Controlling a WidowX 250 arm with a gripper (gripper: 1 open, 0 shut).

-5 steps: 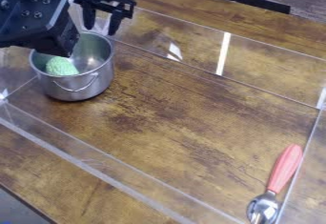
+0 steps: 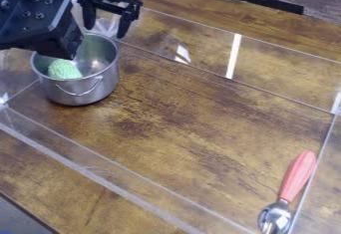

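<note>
A steel pot with a wire handle stands at the left of the table. Inside it lies a pale green rounded object. My black gripper hangs just behind the pot at the upper left, its two open fingers pointing down by the back rim; the dark body of my arm hides part of the rim.
An ice-cream scoop with a pink handle lies at the front right. Clear strips border the wooden table, whose middle is free. Dark cabling or hardware sits at the back left.
</note>
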